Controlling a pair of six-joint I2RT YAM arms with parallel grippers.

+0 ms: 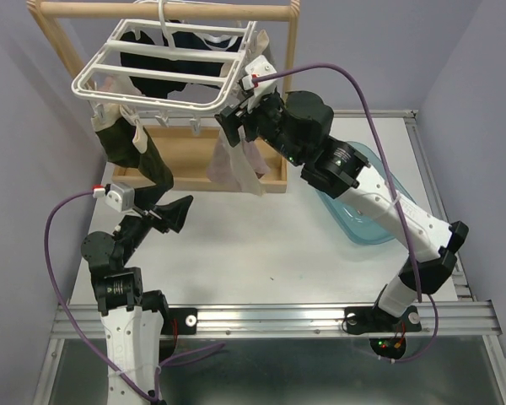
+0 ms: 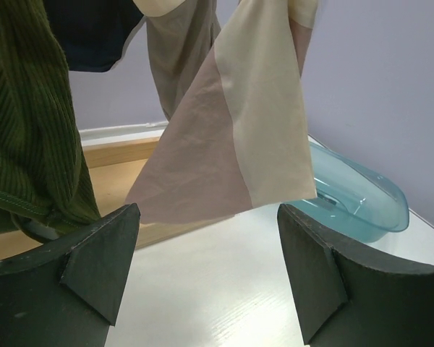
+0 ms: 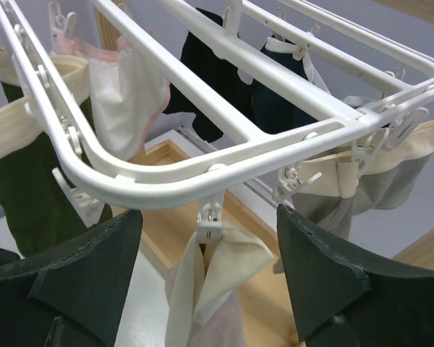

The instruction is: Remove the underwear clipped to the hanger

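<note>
Pale pink-grey underwear with a cream band hangs beneath the right front corner of the white clip hanger. In the right wrist view, a white clip meets the top of this cloth. My right gripper has its fingers well apart, one on each side of the clip, and neither visibly pinches the cloth. The same cloth hangs ahead of my left gripper, which stands open and empty below dark green underwear clipped at the hanger's left.
Black underwear and other garments hang farther back on the hanger. Behind lies a wooden base; a wooden bar runs overhead. A translucent teal bin stands at the right, partly under my right arm. The front table is clear.
</note>
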